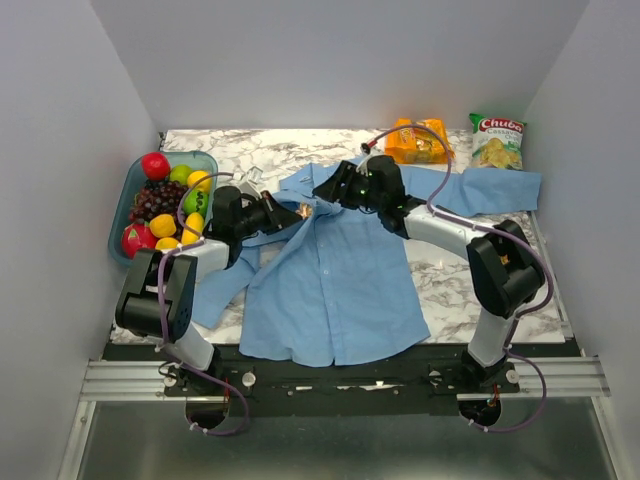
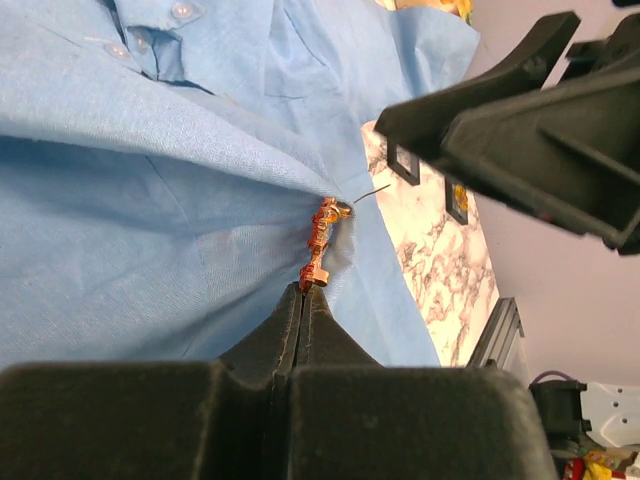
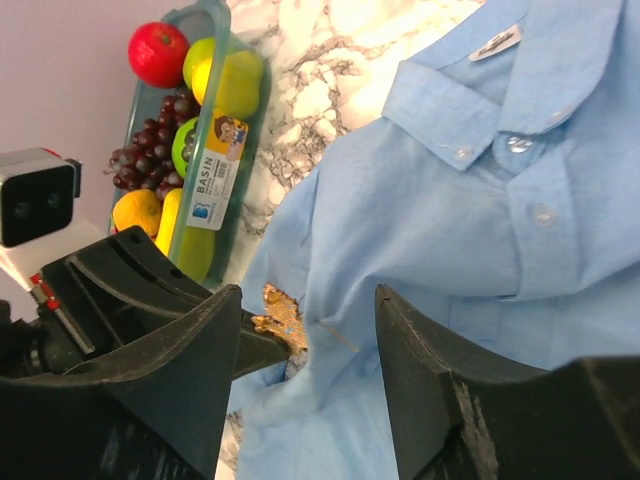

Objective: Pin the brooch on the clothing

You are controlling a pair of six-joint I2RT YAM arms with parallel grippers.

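Note:
The ornate gold-orange brooch (image 2: 318,240) stands upright against a raised fold of the light-blue shirt (image 2: 90,230). My left gripper is shut on its lower end, with only the fingertips touching it. A thin pin juts past the fold's edge, and in the right wrist view the pin (image 3: 341,336) shows against the cloth. Whether its tip is fastened cannot be seen. Above the fold, my right gripper is open, its fingers apart and empty, with shirt and brooch visible beyond the gap. From above, both grippers meet near the collar.
A teal basin (image 1: 128,205) of fruit stands left of the left arm. Two snack bags, orange (image 1: 418,143) and green-white (image 1: 498,142), lie at the back right. Bare marble tabletop (image 1: 445,285) shows right of the shirt.

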